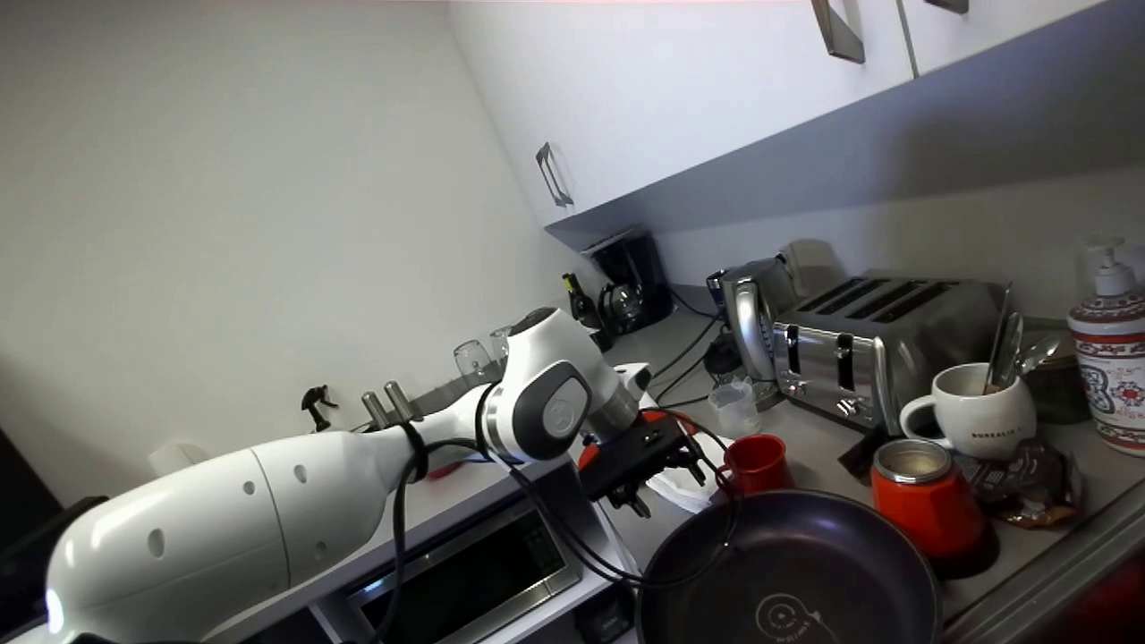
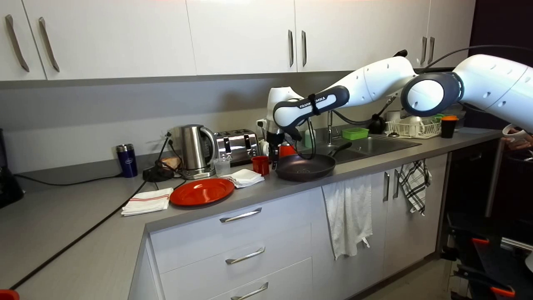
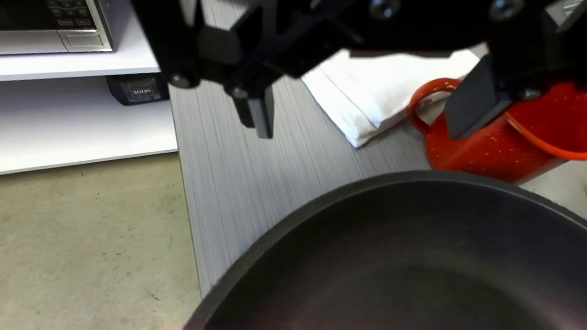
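Note:
My gripper stands open, its fingers wide apart and nothing held between them. In the wrist view a red speckled mug (image 3: 473, 145) lies behind and beside the right finger, its handle toward the gap; I cannot tell whether they touch. The dark frying pan (image 3: 396, 264) fills the lower right of that view. A folded white cloth (image 3: 379, 93) shows past the fingers. From exterior view 1, the gripper (image 1: 667, 489) is left of the mug (image 1: 759, 463), by the pan's (image 1: 794, 569) far rim. In exterior view 2 the gripper (image 2: 274, 156) hangs close to the mug (image 2: 260, 165).
A red plate (image 2: 202, 192) lies on the counter beside the cloth. Toaster (image 1: 891, 333), kettle (image 2: 195, 150) and clear plastic cup (image 1: 735, 407) stand along the back. An orange-red pot (image 1: 928, 499) is right of the pan. The counter's front edge (image 3: 190, 242) runs left of the gripper.

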